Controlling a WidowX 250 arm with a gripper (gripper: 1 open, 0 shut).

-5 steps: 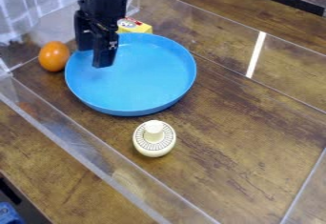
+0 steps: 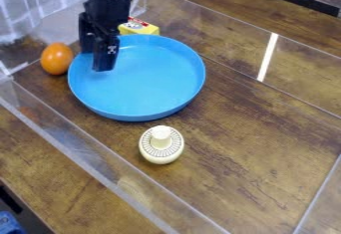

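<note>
My black gripper hangs at the upper left over the back-left rim of a blue plate, its fingers open and pointing down. An orange round object lies just left of the plate. A yellow box sits behind the plate, partly hidden. A cream cylindrical object with a knob on top stands in front of the plate.
The wooden table is clear across the right side. A clear plastic sheet or edge runs diagonally along the left, and a short white strip lies at the upper right.
My gripper has shifted slightly to the left over the plate. The objects on the table have stayed where they were.
</note>
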